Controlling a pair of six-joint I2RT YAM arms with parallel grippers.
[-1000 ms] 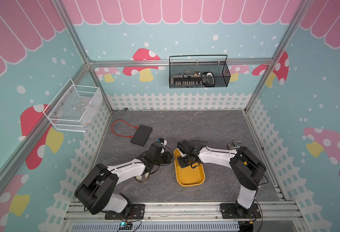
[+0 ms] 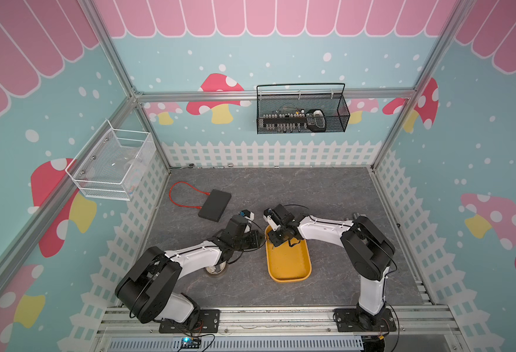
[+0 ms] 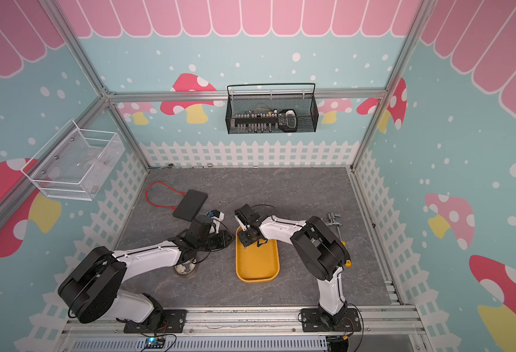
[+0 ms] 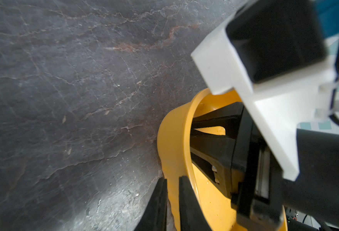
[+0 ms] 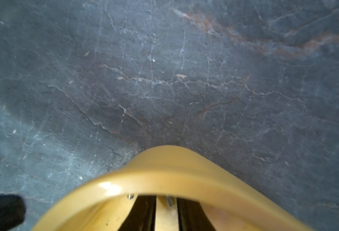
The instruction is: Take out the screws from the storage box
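Observation:
The yellow storage box [image 2: 289, 267] lies on the table in front of both arms. My left gripper is shut on its left side wall. Inside the box's far end my right gripper points down, its fingers [image 5: 194, 219] partly open. One silver screw [image 5: 170, 201] shows in the gap between those fingers, and I cannot tell whether they touch it. Another screw [image 5: 131, 196] lies just to the left, near the rim. The box's near half looks bare, while its far end is mostly hidden by the right gripper in both top views.
A round dish [image 2: 215, 268] with small contents stands under the left arm. Behind it lies a black flat case [image 2: 214, 205] with a red cord. Metal tools [image 3: 334, 220] are at the right. Wall baskets hang above; the back of the table is free.
My right gripper has shifted left and away from the front, over the box's far left corner. The left arm and box have hardly moved.

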